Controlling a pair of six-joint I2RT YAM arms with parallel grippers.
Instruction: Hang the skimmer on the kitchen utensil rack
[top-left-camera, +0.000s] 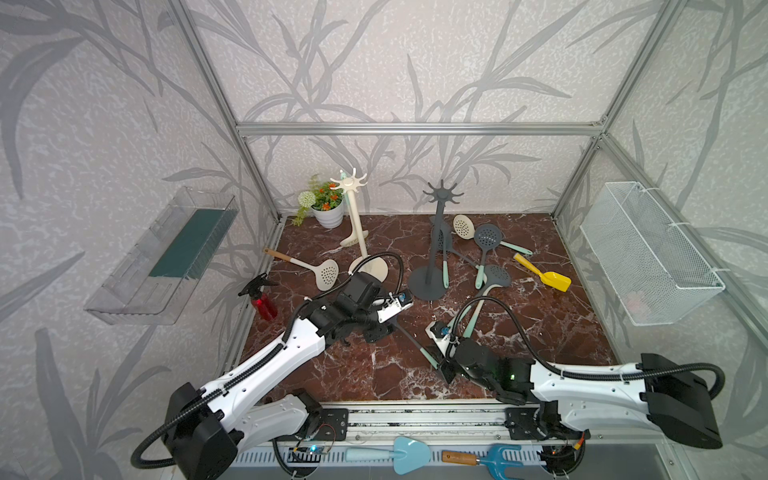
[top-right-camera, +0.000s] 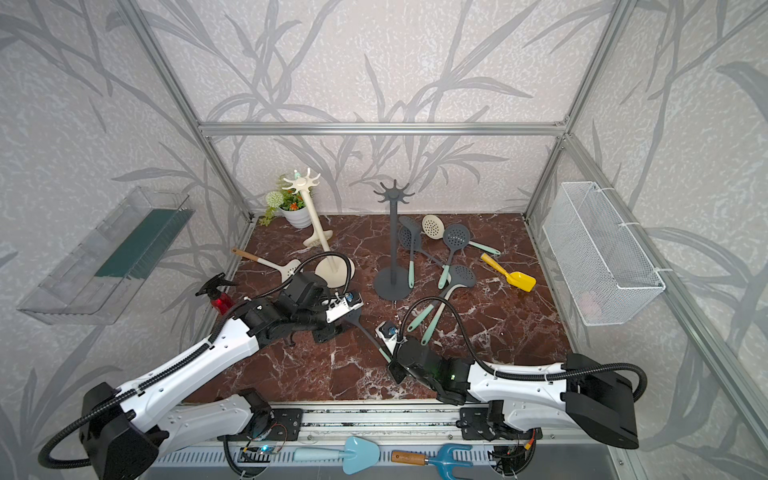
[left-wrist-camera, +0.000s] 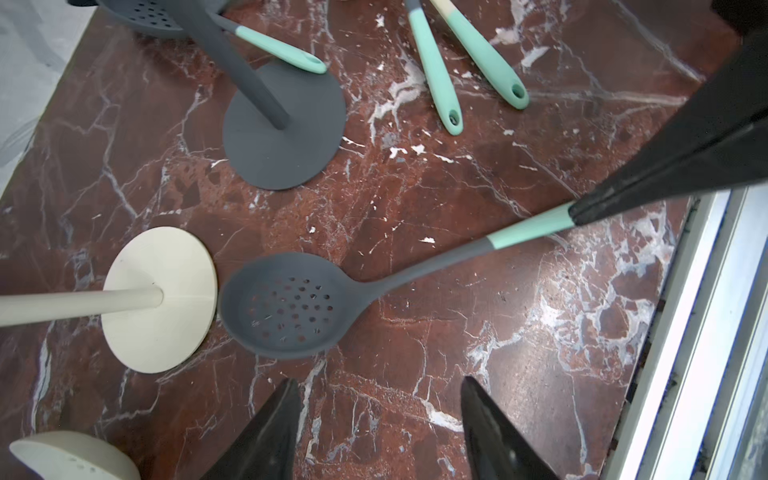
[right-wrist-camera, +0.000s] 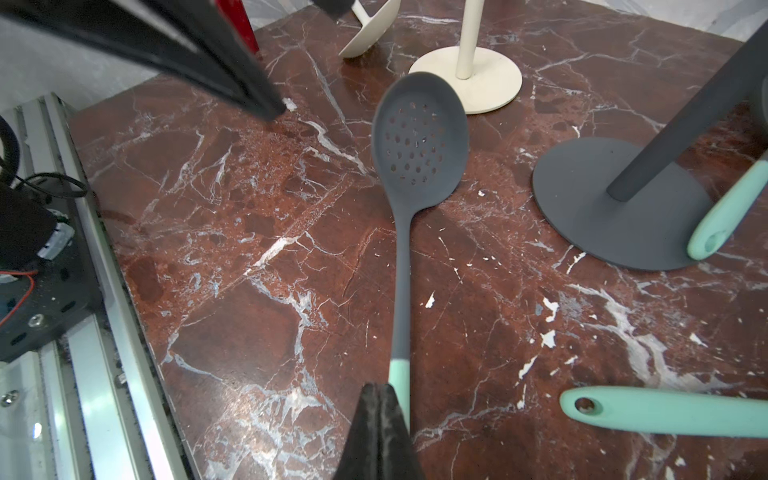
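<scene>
A dark grey skimmer (left-wrist-camera: 280, 308) with a mint handle lies low over the table, its perforated head towards the left arm. My right gripper is shut at the mint handle (right-wrist-camera: 399, 376), which runs behind its fingertips; nothing shows clearly between them. From the left wrist view, those fingers (left-wrist-camera: 664, 160) cover the handle's end. My left gripper stands open and empty, short of the skimmer's head. Behind are two hooked utensil racks: a dark grey one (top-left-camera: 439, 232) and a cream one (top-left-camera: 354, 216).
Several utensils lie right of the grey rack, including a grey skimmer (top-left-camera: 487, 235) and a yellow scoop (top-left-camera: 552, 279). A white-headed utensil (top-left-camera: 326, 274) and a red spray bottle (top-left-camera: 262, 304) are at left. Wire baskets (top-left-camera: 652, 252) hang on both sides.
</scene>
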